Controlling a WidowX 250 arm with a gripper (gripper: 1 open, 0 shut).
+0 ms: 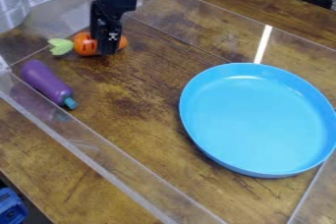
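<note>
My black gripper (109,33) reaches down at the upper left onto an orange toy carrot (88,44) with a pale green top (61,46). Its fingertips are over the carrot and hide part of it; whether they are open or closed on it is unclear. A purple toy eggplant (46,83) with a teal end lies below and left of the carrot.
A large blue plate (254,121) fills the right side of the wooden table. Clear plastic walls edge the left and near sides. A blue object (10,206) sits at the lower left corner. The middle of the table is clear.
</note>
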